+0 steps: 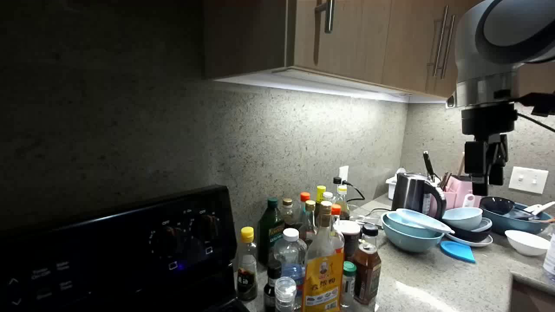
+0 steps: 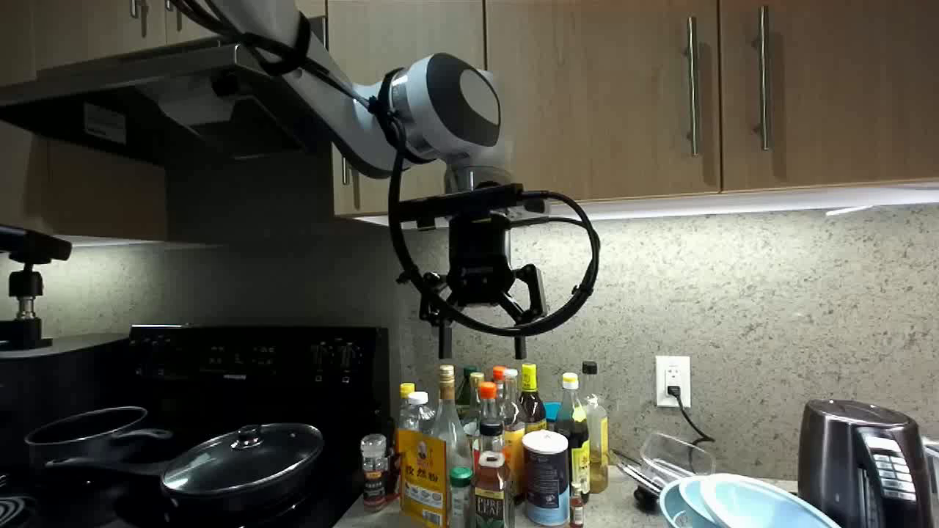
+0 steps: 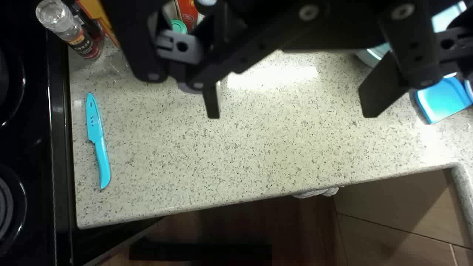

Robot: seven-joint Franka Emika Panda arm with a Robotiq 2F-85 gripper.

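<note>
My gripper (image 2: pixel 482 349) hangs high over the counter, its fingers pointing down, in front of the tall bottles in exterior view 2. Its fingers stand wide open in the wrist view, with only bare counter showing beyond the gap between the fingers. A bright blue knife (image 3: pixel 98 142) lies on the counter close to the stove, left of the gripper and apart from it. At the right of the wrist view is a flat blue piece (image 3: pixel 443 101), which exterior view 1 shows in front of the bowls (image 1: pixel 411 238).
Several bottles and jars, among them a yellow-labelled bottle (image 1: pixel 322 281), crowd the counter beside the stove (image 2: pixel 255 352). A kettle (image 2: pixel 867 457) stands to the right. Cabinets (image 2: pixel 607 105) overhang the wall. The counter's middle (image 3: pixel 266 142) is clear up to its front edge.
</note>
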